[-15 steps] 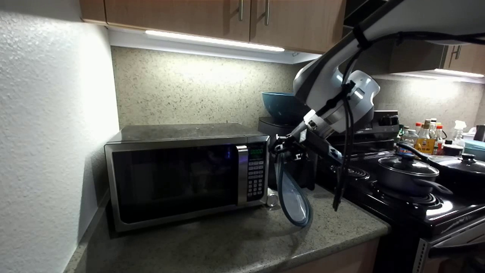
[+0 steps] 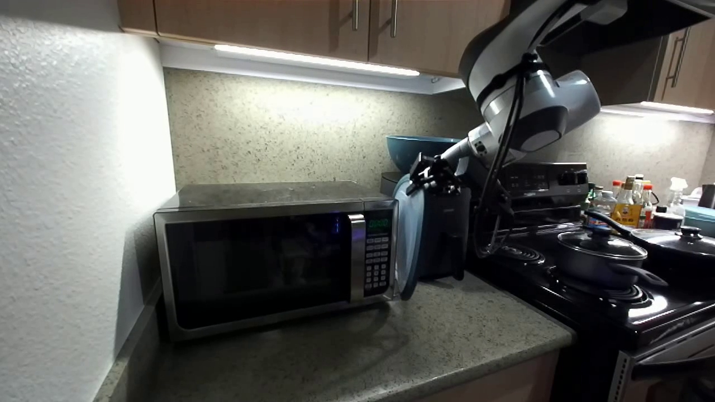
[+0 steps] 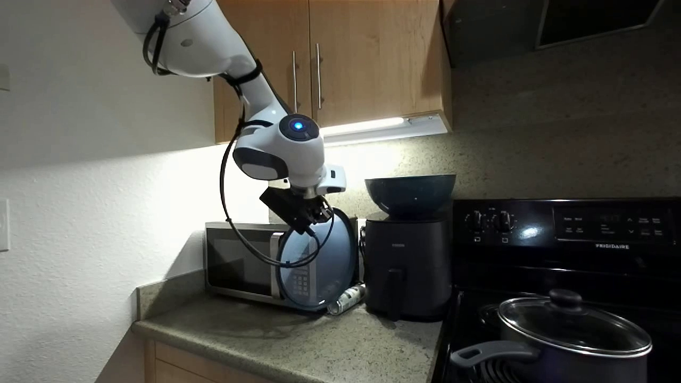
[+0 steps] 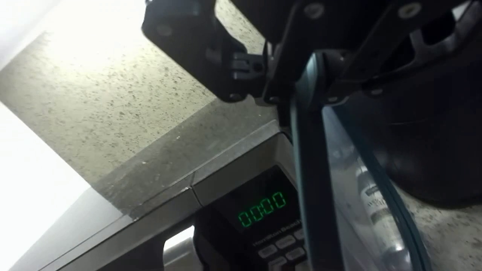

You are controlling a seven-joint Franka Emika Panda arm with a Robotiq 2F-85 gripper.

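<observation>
A round, see-through disc with a blue-grey rim (image 2: 413, 241) stands nearly upright between the microwave (image 2: 268, 261) and the black air fryer (image 2: 446, 234). My gripper (image 2: 429, 175) is shut on the disc's upper edge. In exterior view 2 the disc (image 3: 338, 255) shows its broad face, with the microwave's keypad visible through it. Its lower edge is close to the counter; whether it touches is unclear. From the wrist, the disc's rim (image 4: 296, 135) runs down from between the fingers, beside the microwave's panel reading 00:00.
A clear printed cylinder (image 3: 348, 299) lies on the counter between disc and air fryer. On the air fryer sits a blue bowl (image 3: 412, 193). To the right is the stove with a lidded pot (image 3: 568, 338). The front counter (image 2: 375, 355) is clear.
My gripper has risen and turned with the disc in it. The disc, earlier slanting out over the counter to the right, is now more upright and close along the microwave's side.
</observation>
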